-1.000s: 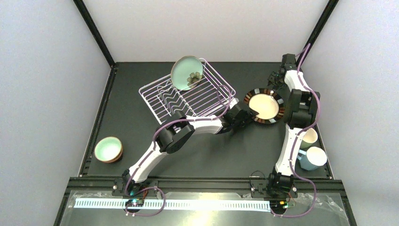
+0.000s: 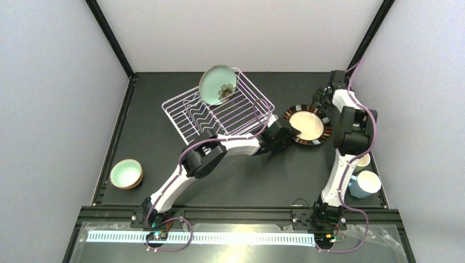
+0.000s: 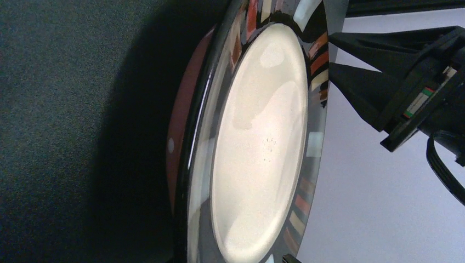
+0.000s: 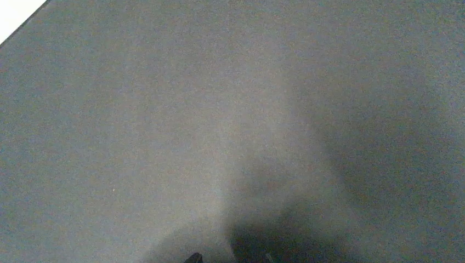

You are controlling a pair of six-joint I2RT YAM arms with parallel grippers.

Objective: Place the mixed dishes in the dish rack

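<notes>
A round plate [image 2: 306, 125] with a cream centre and a dark striped rim lies right of the dish rack [image 2: 241, 118]. At its left rim, my left gripper [image 2: 298, 132] is open, its tips barely showing at the bottom of the left wrist view. My right gripper [image 2: 317, 104] is at the plate's far right rim. In the left wrist view its two fingers [image 3: 378, 87] stand part open, tips at the rim; whether they touch it is unclear. Only dark mat fills the right wrist view. A green plate [image 2: 214, 85] with a flower stands in the rack's far side.
A green bowl [image 2: 125, 173], seemingly stacked on another, sits at the left. Near the right wall are a blue mug [image 2: 360, 186] and a pale cup [image 2: 363, 160], partly behind the right arm. The front middle of the mat [image 2: 263, 183] is clear.
My right gripper has come nearer, down to the striped plate's far rim. That plate has shifted very slightly toward the front. The left arm has stayed still.
</notes>
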